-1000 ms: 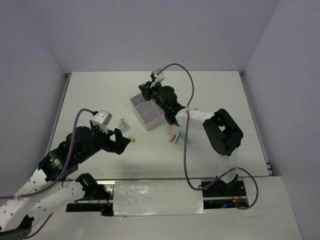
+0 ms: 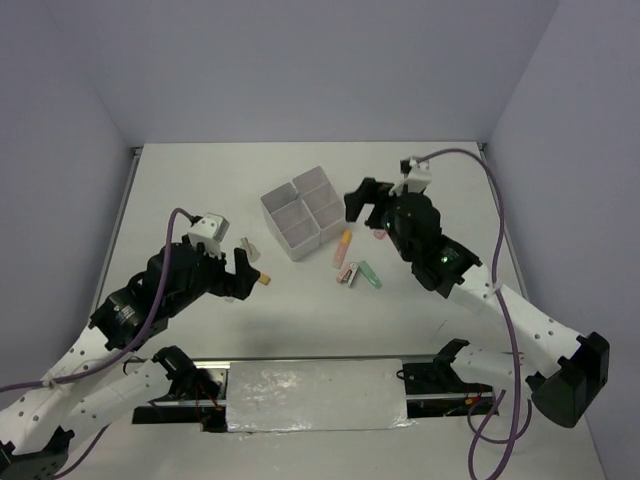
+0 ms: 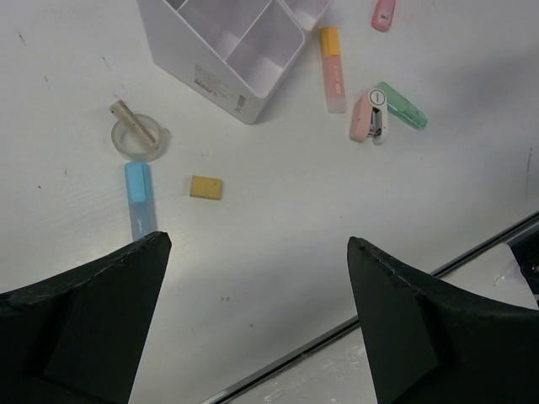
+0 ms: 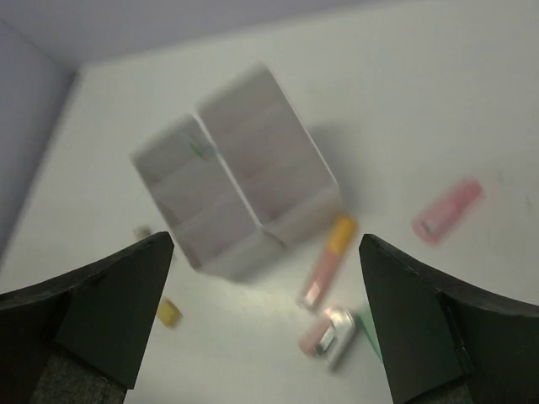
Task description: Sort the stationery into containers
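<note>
A white six-compartment container (image 2: 292,243) stands mid-table; a small green item (image 4: 198,149) shows blurred in one compartment. To its right lie an orange-and-pink stick (image 3: 333,71), a pink stapler (image 3: 362,116), a green item (image 3: 402,106) and a pink item (image 4: 447,210). On its left are a tape roll (image 3: 127,145) with a short stick across it, a blue stick (image 3: 140,198) and a yellow block (image 3: 206,187). My left gripper (image 2: 247,272) is open above the table near the block. Empty and open, my right gripper (image 2: 361,200) hangs right of the container.
Bare white table (image 2: 200,180) extends behind and left of the container, and the front middle is clear too. A metal rail (image 2: 310,358) borders the front edge. Grey walls (image 2: 310,70) rise at the back and sides.
My right arm has swung right, from over the container's back compartments to beside it, its fingers now apart. The left gripper has shifted only slightly.
</note>
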